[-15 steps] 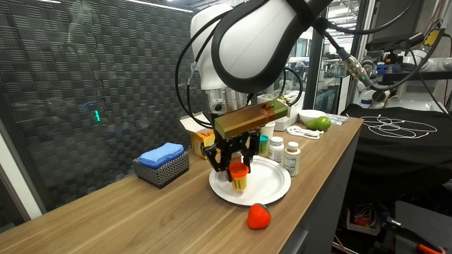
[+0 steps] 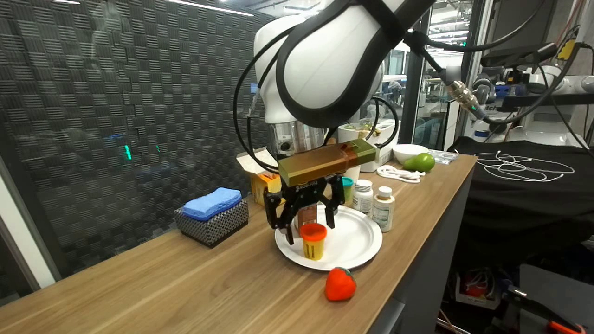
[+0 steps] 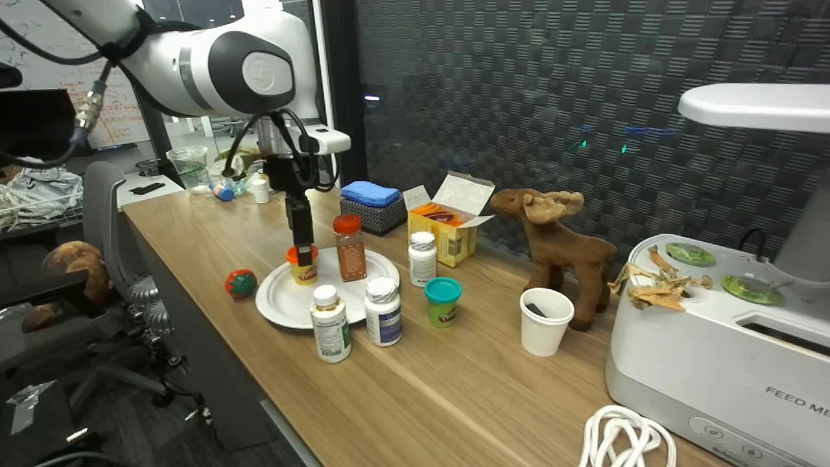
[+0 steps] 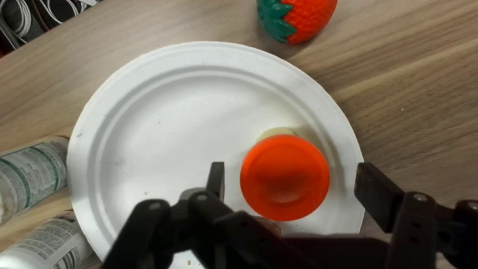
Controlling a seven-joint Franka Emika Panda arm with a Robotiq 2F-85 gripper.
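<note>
A yellow Play-Doh tub with an orange lid [image 2: 313, 240] stands upright on the white plate [image 2: 356, 245], toward one side of it. My gripper is open just above the tub; in the wrist view its fingers lie on either side of the orange lid [image 4: 285, 177], with a gap on both sides. Beside the tub on the plate is a red-capped spice jar [image 3: 351, 253], mostly hidden behind my gripper in the wrist view. A red strawberry [image 2: 340, 284] with green leaves lies on the table just off the plate.
White pill bottles [image 3: 331, 327] stand close by the plate, with a teal-lidded tub [image 3: 443, 302] near them. Behind are a yellow box [image 3: 449, 233], a plush moose [image 3: 560, 249] and a paper cup [image 3: 545, 323]. The table's left front in exterior view 1 is clear.
The gripper's fingers have spread apart from around the orange lid and lowered slightly. The tub sits a little lower in view, now on the plate.
</note>
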